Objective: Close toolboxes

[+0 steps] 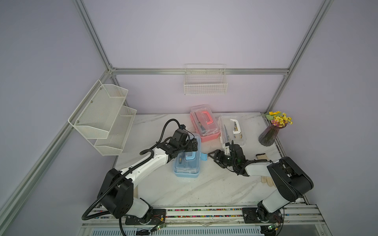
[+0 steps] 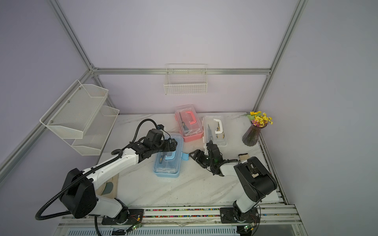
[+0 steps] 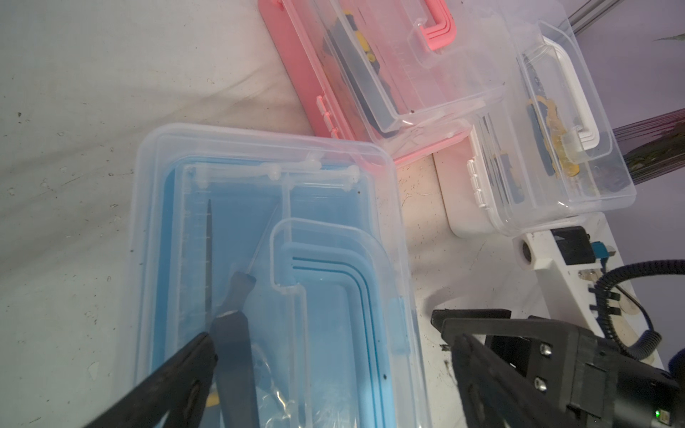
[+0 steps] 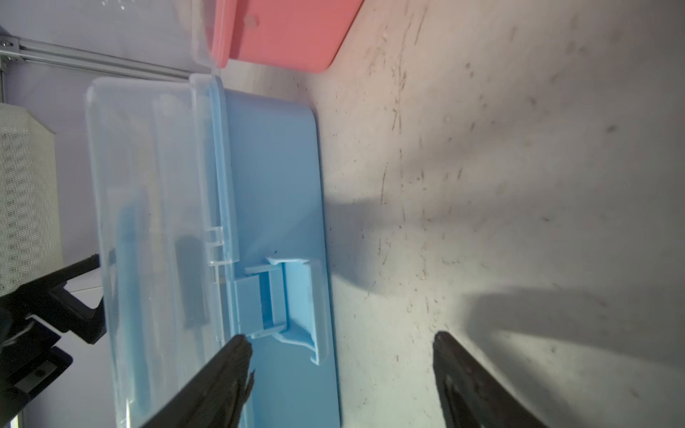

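The blue toolbox [image 1: 186, 169] lies lid-down on the table, tools visible through its clear lid; a blue side latch [image 4: 317, 310] sticks out. My left gripper is open over that lid. My right gripper stands open beside the box's right side, facing the latch, nothing between its fingers. Behind are a pink toolbox [image 1: 204, 120] and a clear-white toolbox [image 1: 230, 129], both with lids down; whether they are latched is unclear.
A vase of flowers [image 1: 269, 134] stands at the back right. Mesh shelves [image 1: 98, 118] hang on the left wall, gloves [image 1: 267, 181] lie at right. The front middle of the table is clear.
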